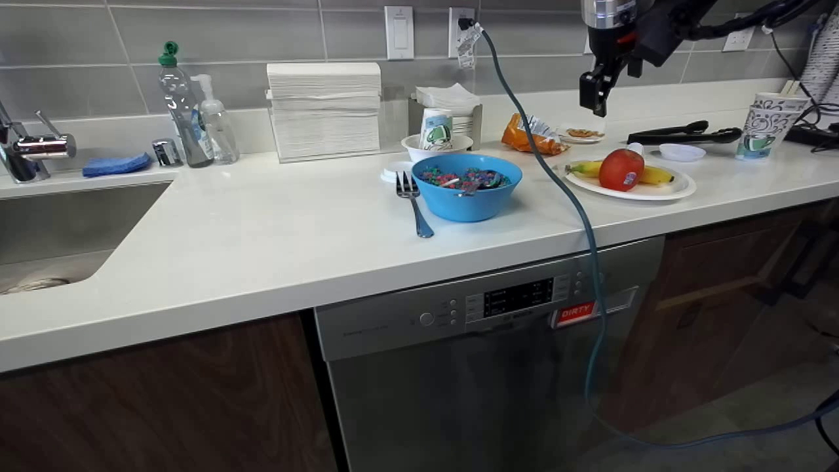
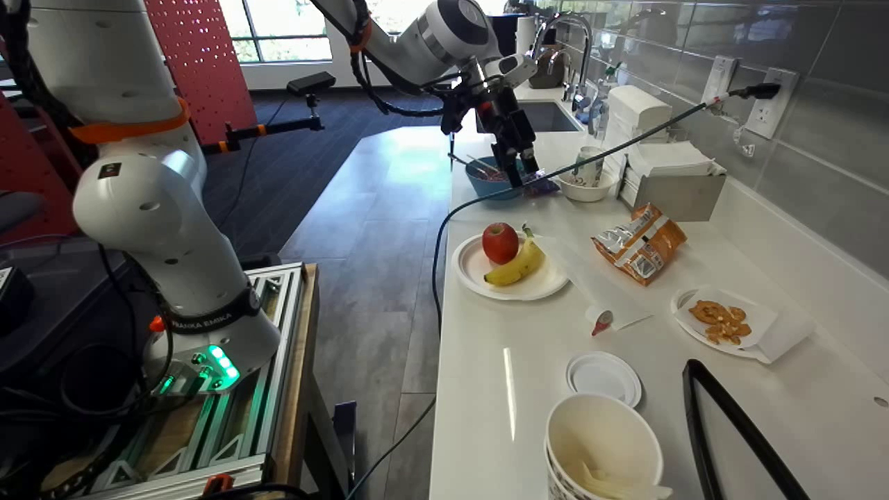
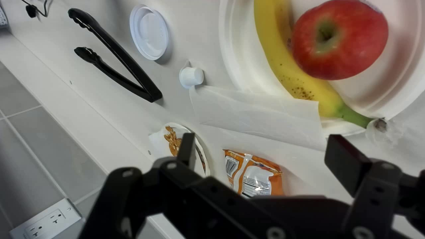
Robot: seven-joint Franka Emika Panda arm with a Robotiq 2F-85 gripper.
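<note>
High above the counter, my gripper stands open, its two black fingers wide apart and nothing held between them. In the wrist view a red apple (image 3: 338,39) and a yellow banana (image 3: 275,51) share a white plate (image 3: 404,85) at the upper right, beyond the fingers. An orange snack bag (image 3: 255,175) lies on the counter below the gap. Behind the left finger, part of a small plate of snack pieces (image 3: 173,140) is hidden. Exterior view 1 shows the gripper (image 1: 595,94) above and behind the fruit plate, touching nothing.
A blue cable (image 1: 550,173) hangs from the wall outlet across the counter. Beside a fork (image 1: 417,208) stands a blue bowl (image 1: 464,206) of colourful pieces. Black tongs (image 3: 119,55), a white lid (image 3: 149,34) and a paper cup (image 2: 604,433) occupy the other end. Counter near the sink holds a blue sponge and soap bottles.
</note>
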